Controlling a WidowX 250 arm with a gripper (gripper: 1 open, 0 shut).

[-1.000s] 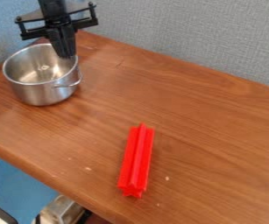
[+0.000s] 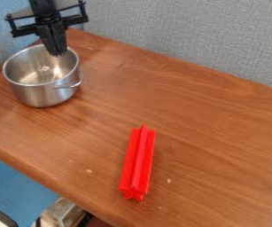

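Observation:
My black gripper hangs at the top left, just over the far part of a shiny steel pot, its fingers shut, with nothing seen between them. The pot stands upright on the wooden table near its left edge, a handle on its right side. A red ribbed bar lies lengthwise on the table, lower down and right of the pot.
Grey textured walls bound the table at the back and left. The middle and right of the table are clear apart from small pale specks. Metal fittings show below the table's left edge.
My gripper has moved a little to the left, over the pot. The pot and red bar have stayed in place.

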